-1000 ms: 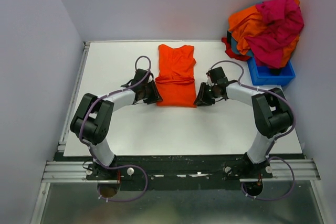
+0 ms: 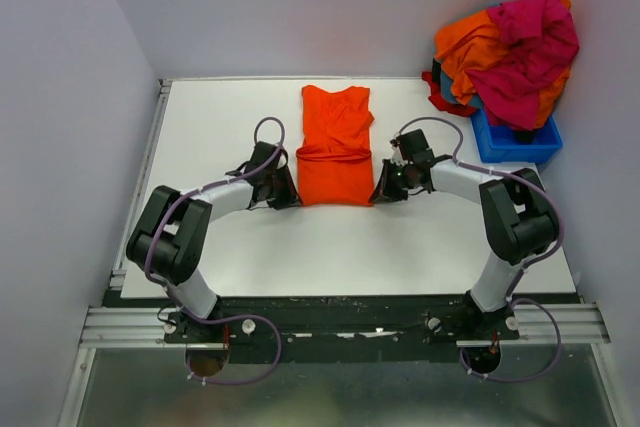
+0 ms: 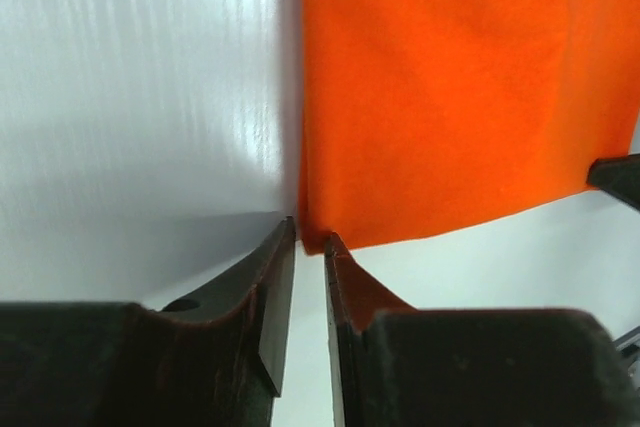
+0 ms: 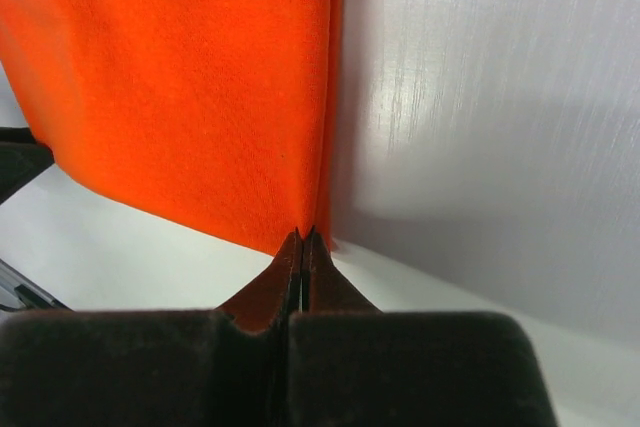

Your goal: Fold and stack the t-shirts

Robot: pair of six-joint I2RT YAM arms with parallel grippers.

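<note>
An orange-red t-shirt (image 2: 336,179) lies folded lengthwise on the white table, its near part about as wide as its far part (image 2: 336,113). At its near left corner is my left gripper, its fingers slightly apart with the cloth's corner between the tips. My right gripper is shut at the near right corner, where the orange cloth gathers into its fingertips. In the left wrist view, the tip of the other gripper shows at the shirt's right corner.
A blue bin (image 2: 515,141) heaped with crumpled orange, magenta and other cloths (image 2: 520,47) stands at the back right. Bare white table (image 2: 270,257) lies in front of the shirt and to both sides.
My left gripper has shifted slightly toward the near edge and lower at the shirt's corner. The right gripper has turned steeper at its corner. The shirt has hardly moved.
</note>
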